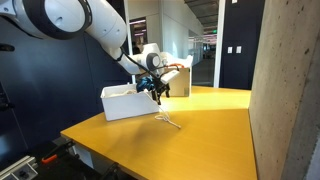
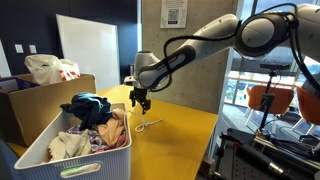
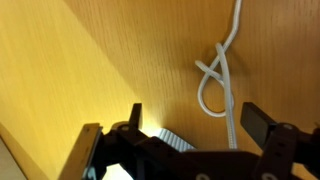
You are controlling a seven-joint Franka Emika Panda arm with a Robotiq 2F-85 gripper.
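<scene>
A white cord [image 3: 227,85] lies on the wooden table, with a small loop and crossing in it. In the wrist view it runs from the top edge down near my right finger, where the gripper body hides the rest. My gripper stands open above the table, its fingers wide apart and nothing clasped between them. From the side, the gripper [image 2: 141,100] hangs over the cord [image 2: 147,125], close by the white basket [image 2: 112,160]. Cloths [image 2: 88,130] in several colours fill that basket.
Behind the basket is a cardboard box [image 2: 30,115] with a white bag [image 2: 52,70] on top. A concrete wall [image 1: 285,90] borders the table's right side. Much of the tabletop [image 1: 205,125] is bare.
</scene>
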